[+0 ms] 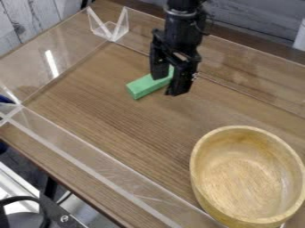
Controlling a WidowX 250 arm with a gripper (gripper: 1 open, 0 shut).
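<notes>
My gripper (172, 62) hangs from the top centre of the camera view over the wooden table, its dark fingers apart. Just beside and partly under it lies a green block (145, 86), lying diagonally, its upper right end hidden behind the gripper. I see nothing held between the fingers.
A large wooden bowl (244, 175) fills the lower right. A clear plastic container (107, 25) stands at the back left. Black cables lie at the bottom left. The middle and left of the table are clear except for the green block and the plastic container.
</notes>
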